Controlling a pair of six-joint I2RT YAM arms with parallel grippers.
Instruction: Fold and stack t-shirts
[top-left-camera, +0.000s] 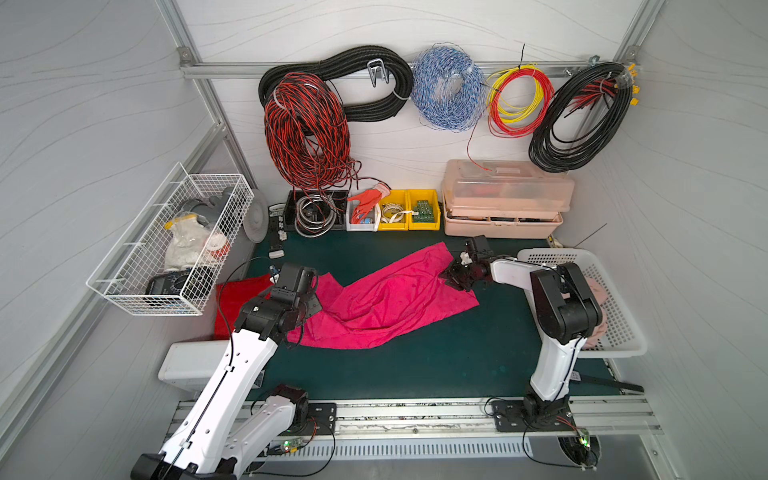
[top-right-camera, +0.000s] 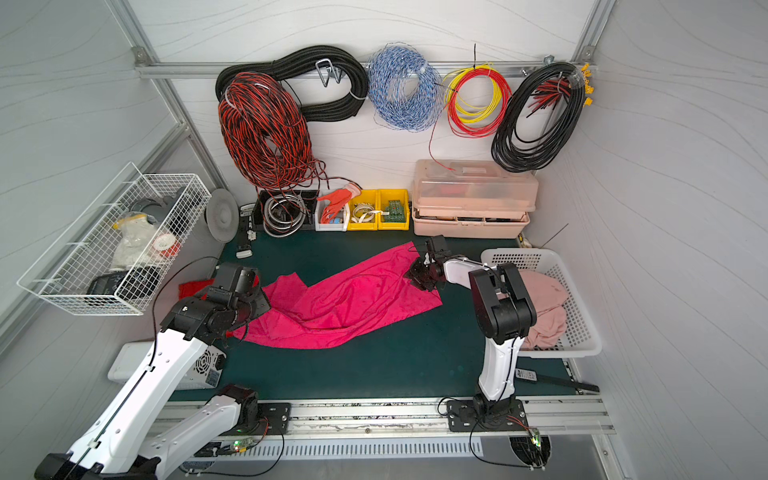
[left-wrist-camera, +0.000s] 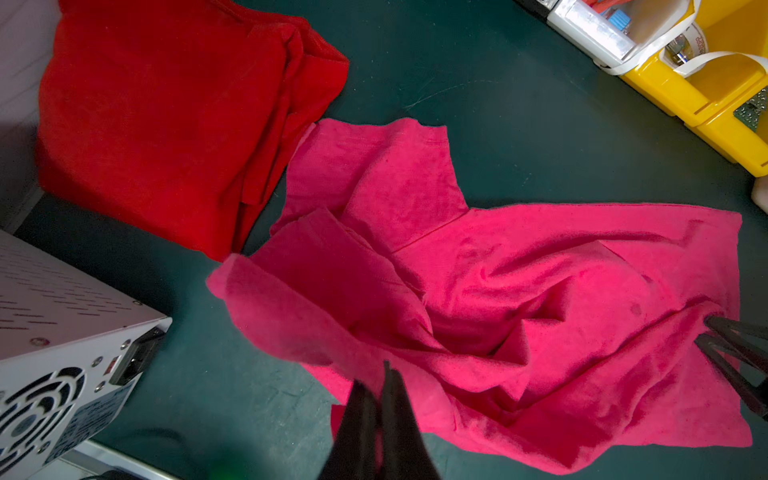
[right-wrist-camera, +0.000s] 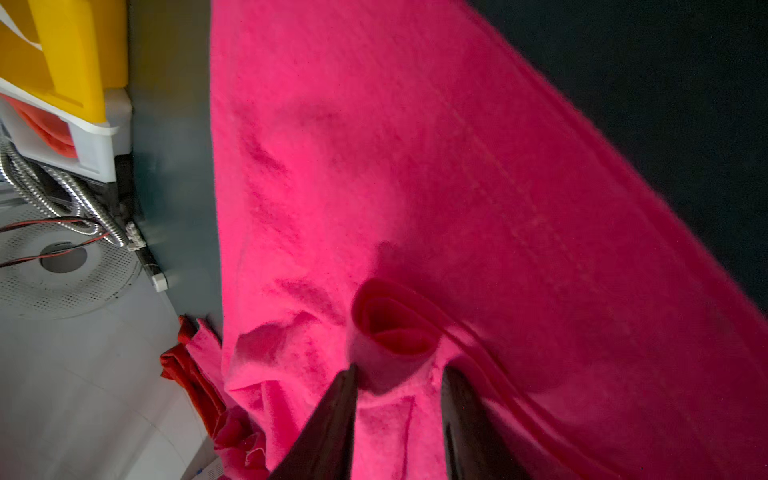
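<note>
A pink t-shirt (top-left-camera: 392, 296) lies rumpled, slanting across the dark green table. Its left end is raised in a fold. My left gripper is shut on that fold, with pink cloth showing between its dark fingers. Over the shirt's right end is my right gripper, part open. A rolled ridge of pink fabric rises between its fingers, which are not closed on it. Left of the pink shirt sits a folded red garment (left-wrist-camera: 176, 120), partly hidden by the left arm in the top left view.
A white basket (top-right-camera: 588, 320) with pale pink cloth stands at the right. Yellow bins (top-left-camera: 424, 200) and a pink toolbox (top-left-camera: 508, 196) line the back. A white box (left-wrist-camera: 72, 344) is at the left front. The table's front middle is clear.
</note>
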